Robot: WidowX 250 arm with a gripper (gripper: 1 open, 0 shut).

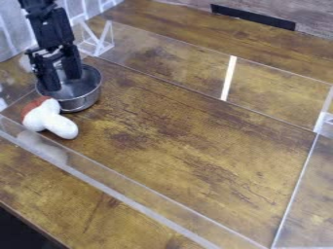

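A dark grey metal bowl (81,97) sits at the left of the wooden surface. My black gripper (53,70) reaches down from the top left over the back of the bowl; it looks open, with its fingertips small and dark against the bowl. A white plush-like object with a red patch (55,124) lies just in front of the bowl, on the near left.
Clear acrylic walls border the wooden work area (196,146), with a white bracket (95,41) behind the bowl. The middle and right of the surface are free.
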